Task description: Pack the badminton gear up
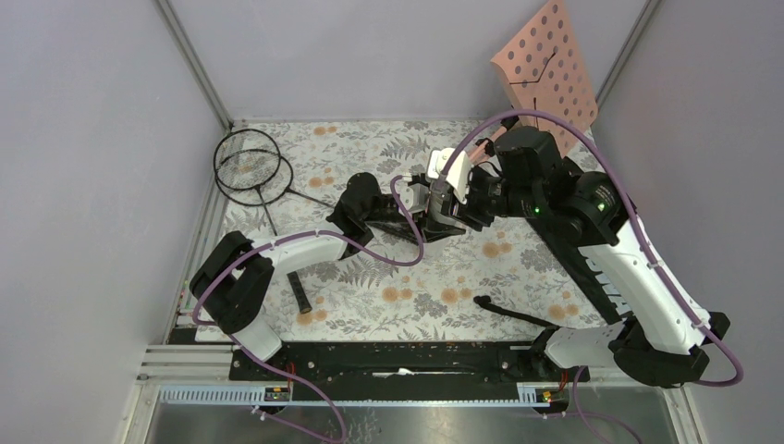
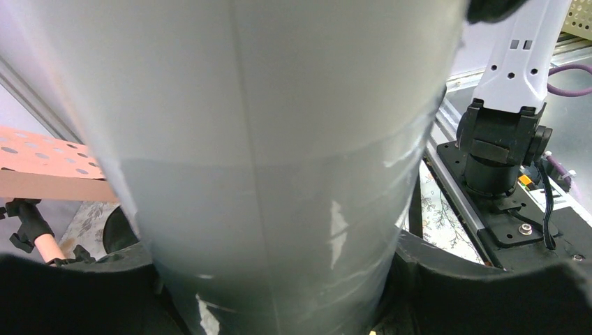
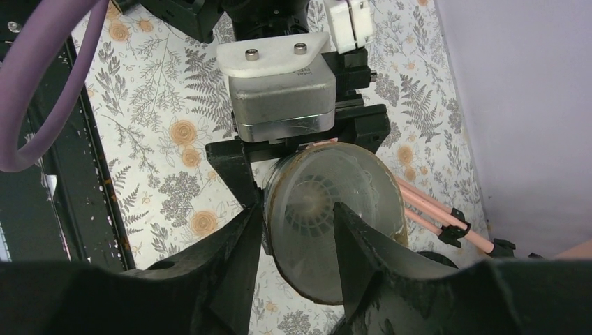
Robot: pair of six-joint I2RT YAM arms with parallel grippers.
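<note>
A translucent shuttlecock tube (image 2: 272,139) stands roughly upright between the fingers of my left gripper (image 1: 438,229), which is shut around it. In the right wrist view the tube's open round mouth (image 3: 370,202) faces the camera, and a shuttlecock (image 3: 311,209) shows deep inside. My right gripper is part open over this mouth: one finger lies by the rim's left side, the other across the opening. Nothing is clearly held between its fingers. Badminton rackets (image 1: 277,154) lie at the left of the cloth, partly behind the left arm; one handle (image 1: 299,292) shows below it.
A black bag (image 1: 581,273) with white lettering lies along the right side, partly under the right arm. The pink perforated board (image 1: 545,65) stands at the back right. A thin black strap-like piece (image 1: 513,313) rests at the front right. The patterned cloth (image 1: 416,301) is clear at front centre.
</note>
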